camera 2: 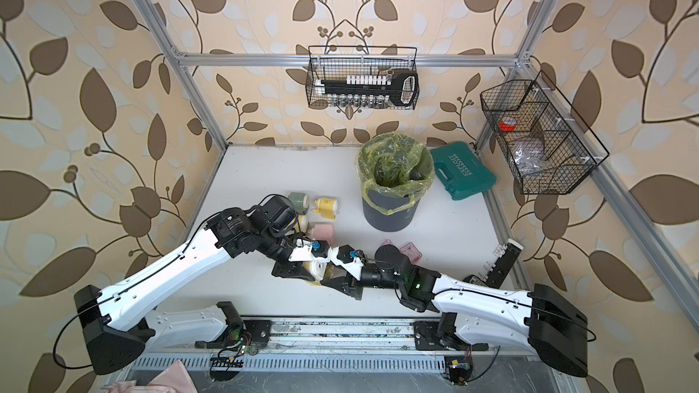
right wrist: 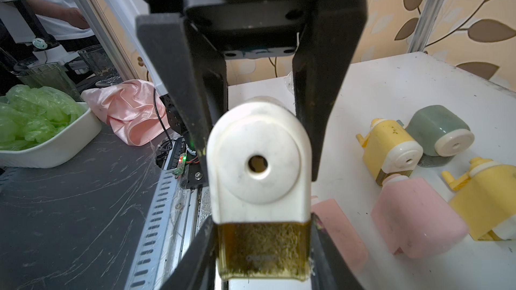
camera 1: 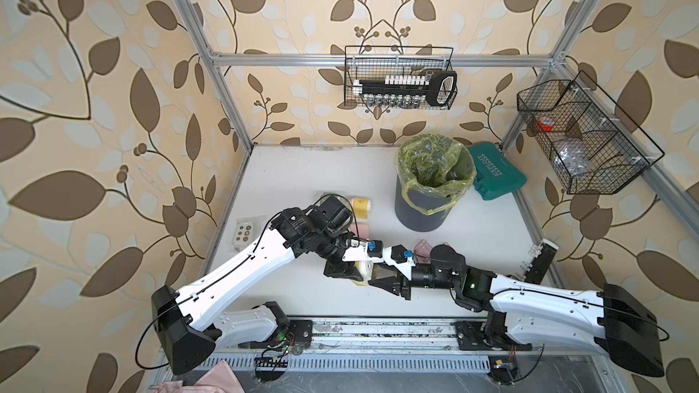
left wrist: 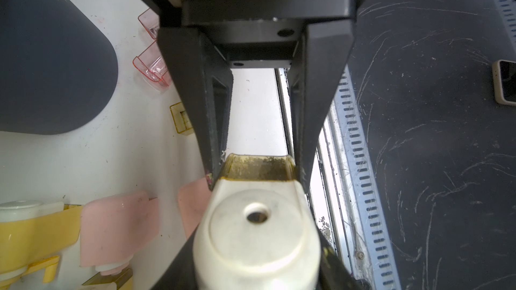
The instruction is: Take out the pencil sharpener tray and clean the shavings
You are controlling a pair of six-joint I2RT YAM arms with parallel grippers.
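A white pencil sharpener (left wrist: 257, 247) with a smoky amber tray (right wrist: 262, 247) is held between my two grippers, which face each other above the table's front. My left gripper is shut on its white body, seen at the bottom of the sharpener in the left wrist view. My right gripper is shut on the tray; the white body shows above it in the right wrist view. Other sharpeners, pink (right wrist: 414, 214), yellow (right wrist: 389, 147) and green (right wrist: 436, 123), lie on the table.
A lined bin (camera 2: 389, 207) stands right of centre, a green case (camera 2: 462, 171) behind it. Clear empty trays (left wrist: 153, 67) lie on the table near the bin. Wire baskets (camera 1: 582, 138) hang on the back and right. The back left of the table is clear.
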